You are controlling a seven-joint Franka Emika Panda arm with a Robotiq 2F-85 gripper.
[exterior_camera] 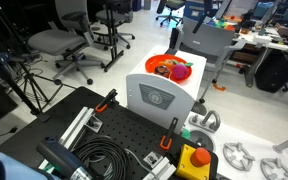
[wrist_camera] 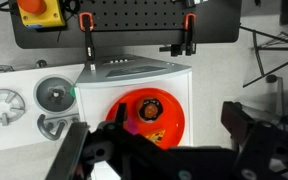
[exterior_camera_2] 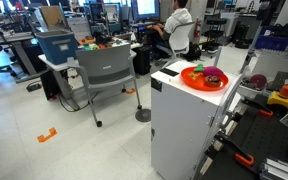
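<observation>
A red plate (wrist_camera: 174, 114) rests on the white top (exterior_camera_2: 172, 78) of a cabinet, below my gripper. On it are a brown round item (wrist_camera: 151, 107) and a purple item (exterior_camera: 181, 72), plus a few small pieces too small to name. My gripper stands open, with its dark fingers wide apart on either side of the plate in the wrist view. Nothing is held between them. Part of the purple item is hidden by my gripper's left finger in that view.
A stove top (wrist_camera: 4, 103) with a small sink (wrist_camera: 54, 94) stands beside the cabinet. A yellow box with a red button (exterior_camera: 196, 160) sits on the dark perforated table (exterior_camera: 124, 130), with coiled black cable (exterior_camera: 102, 155) nearby. Chairs (exterior_camera_2: 106, 75) stand behind on open floor.
</observation>
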